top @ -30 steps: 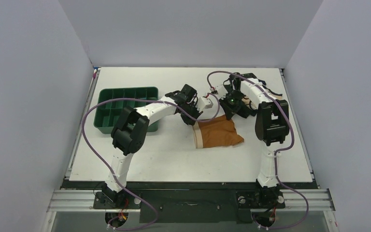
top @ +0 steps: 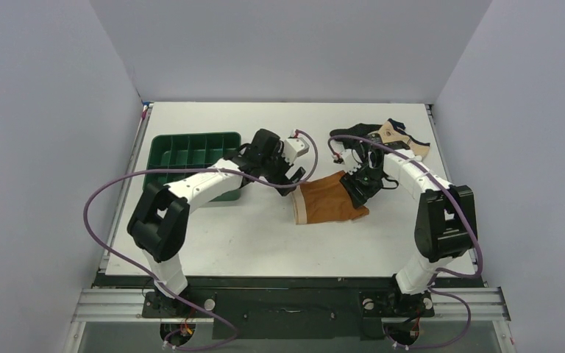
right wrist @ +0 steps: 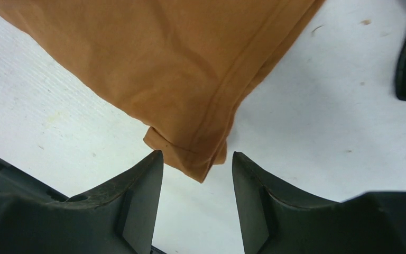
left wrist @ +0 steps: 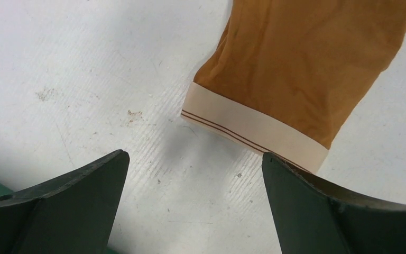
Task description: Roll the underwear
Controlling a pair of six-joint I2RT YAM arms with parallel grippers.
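Observation:
The brown underwear (top: 324, 202) lies folded flat on the white table, its pale striped waistband at the left end, seen clearly in the left wrist view (left wrist: 254, 128). My left gripper is open above that waistband end, nothing between its fingers. My right gripper hangs over the narrow right end of the cloth (right wrist: 180, 79), where a small flap sticks out; its fingers stand apart, with the cloth's tip visible between and below them.
A green divided tray (top: 180, 147) sits at the back left. A pile of dark and tan garments (top: 394, 132) lies at the back right. The front of the table (top: 287, 254) is clear.
My right arm has moved toward the front, from the cloth's back corner to its right end. The left arm has pulled back slightly to the left.

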